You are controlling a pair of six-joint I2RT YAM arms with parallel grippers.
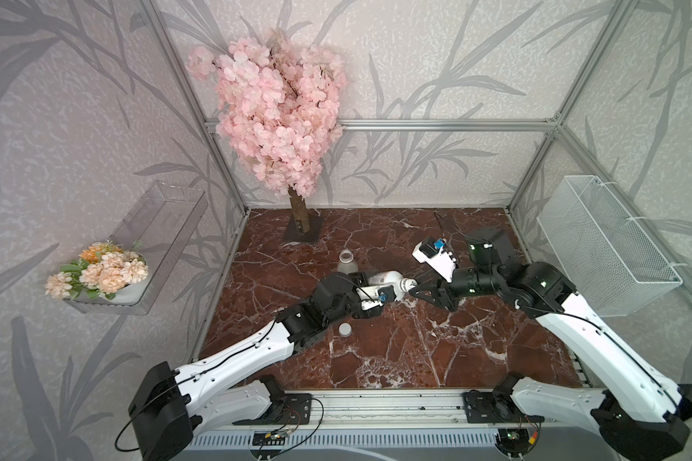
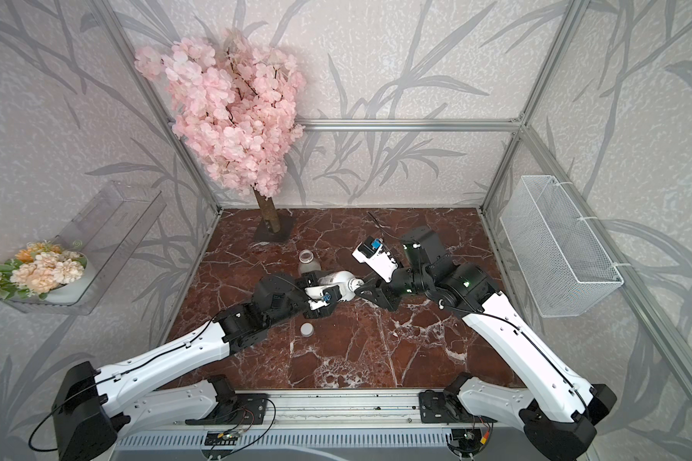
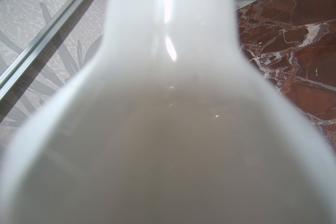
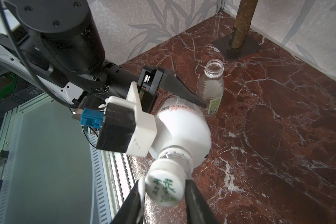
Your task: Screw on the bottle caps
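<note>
My left gripper (image 1: 390, 292) is shut on a white bottle (image 4: 186, 125) lying on its side above the table, mouth toward the right arm. A white cap with green characters (image 4: 165, 186) sits over its mouth; how firmly it is seated cannot be told. My right gripper is part open, its blurred fingers (image 4: 197, 205) on either side of that cap. The bottle's body fills the left wrist view, hiding the left fingers there. A clear, uncapped bottle (image 4: 211, 87) stands upright behind. A loose white cap (image 1: 344, 329) lies on the table in front of the left gripper.
A pink blossom tree (image 1: 298, 211) stands at the back left of the marble table. Wall baskets hang at both sides: a clear one (image 1: 161, 246) with flowers and an empty white mesh one (image 1: 607, 246). Front right of the table is clear.
</note>
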